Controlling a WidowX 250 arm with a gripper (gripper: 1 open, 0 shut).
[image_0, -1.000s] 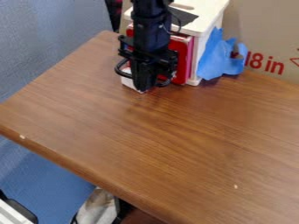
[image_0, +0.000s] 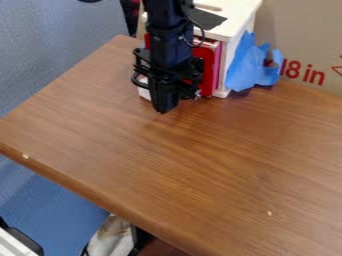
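My black gripper (image_0: 164, 95) hangs in the upper middle of the camera view, in front of a white box-like unit (image_0: 227, 25) with a red front panel (image_0: 206, 75). The gripper covers much of the red panel and the unit's lower left. Whether its fingers are open or shut, or hold anything, I cannot tell.
A crumpled blue item (image_0: 250, 65) sits right of the unit, before a cardboard board (image_0: 307, 30) with red lettering. The wooden table (image_0: 160, 175) is clear in the foreground and left, its edge dropping to a blue floor.
The gripper has shifted slightly over the last second, staying in front of the red panel. The unit and the blue item look unmoved.
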